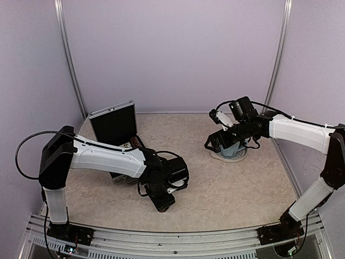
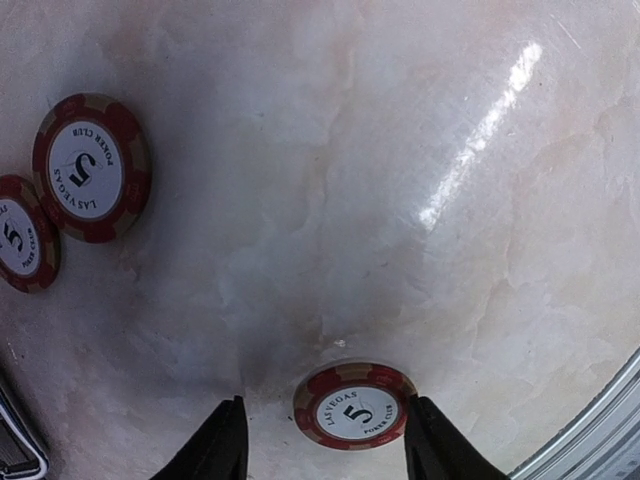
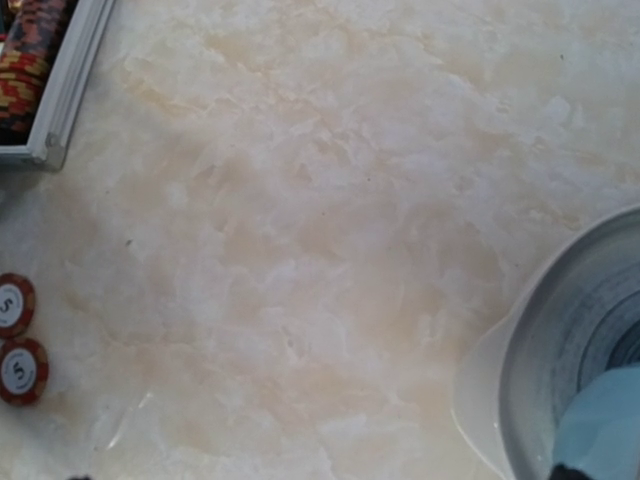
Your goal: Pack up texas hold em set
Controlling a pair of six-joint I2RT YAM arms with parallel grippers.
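In the left wrist view, a red-and-tan poker chip (image 2: 357, 412) marked 5 lies on the table between the parted fingers of my left gripper. The right-hand finger (image 2: 432, 440) is close against the chip's edge; contact is unclear. Two similar chips, an upper one (image 2: 86, 168) and a lower one (image 2: 22, 232), lie side by side at upper left. The case, its dark lid (image 1: 114, 125) raised, stands at left in the top view, partly behind my left arm. Rows of chips (image 3: 22, 85) fill its visible corner. My right gripper (image 1: 214, 142) is open and empty near the bowl.
A pale bowl (image 3: 480, 390) with light-blue cloth-like material (image 3: 603, 425) in it sits under my right gripper. Bare tabletop (image 1: 215, 199) stretches between the arms. A metal rail (image 2: 590, 430) borders the table's front.
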